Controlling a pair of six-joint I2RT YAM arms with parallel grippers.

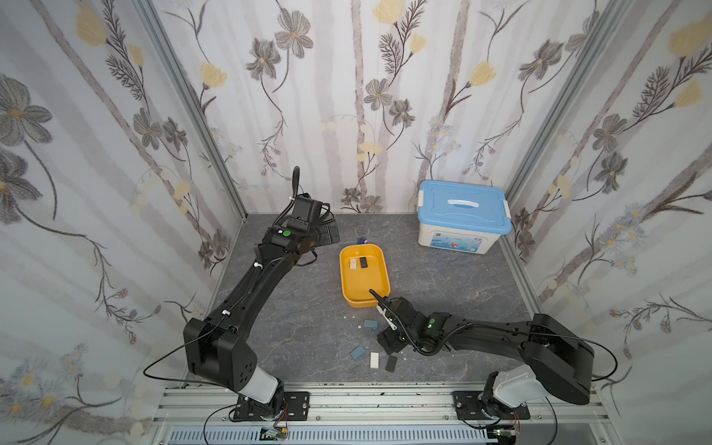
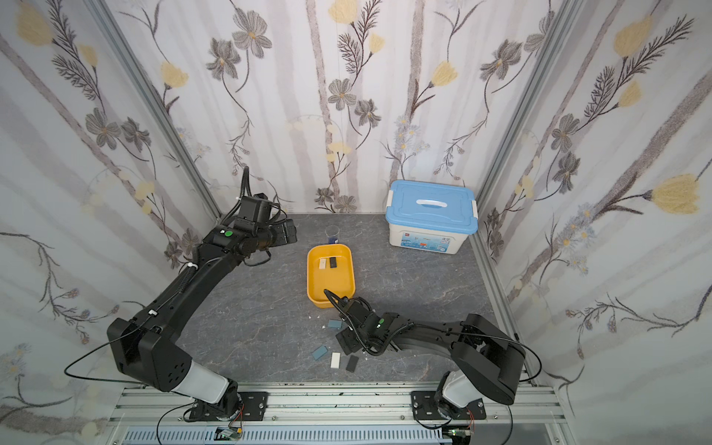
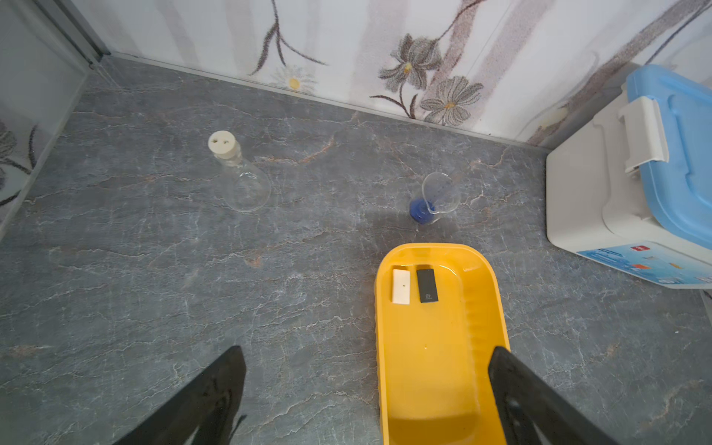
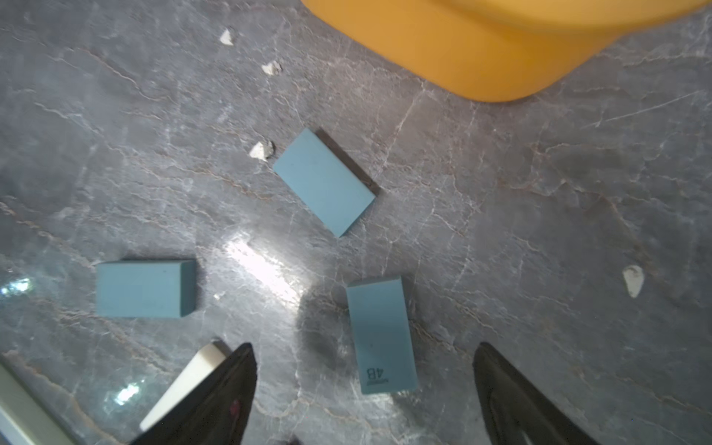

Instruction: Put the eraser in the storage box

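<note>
In the right wrist view a blue-grey eraser [image 4: 382, 337] marked 4B lies on the table between the spread fingers of my right gripper. The gripper stands open; no finger touches that eraser. Two more blue-grey erasers, one [image 4: 324, 182] near the box and one [image 4: 146, 289] to the left, lie apart from it, as does a white eraser [image 4: 182, 385]. The yellow storage box [image 1: 365, 291] has no lid and holds a white eraser [image 3: 400, 287] and a black eraser [image 3: 427, 285]. My left gripper is open and empty, off to the box's left.
A dark eraser [image 1: 391, 363] lies near the table's front edge. Behind the yellow box stands a clear vessel with a blue base [image 3: 423, 210]; a stoppered glass flask [image 3: 247, 187] is farther left. A blue-lidded white bin [image 1: 463, 215] occupies the back right. Small white crumbs [image 4: 261, 150] dot the table.
</note>
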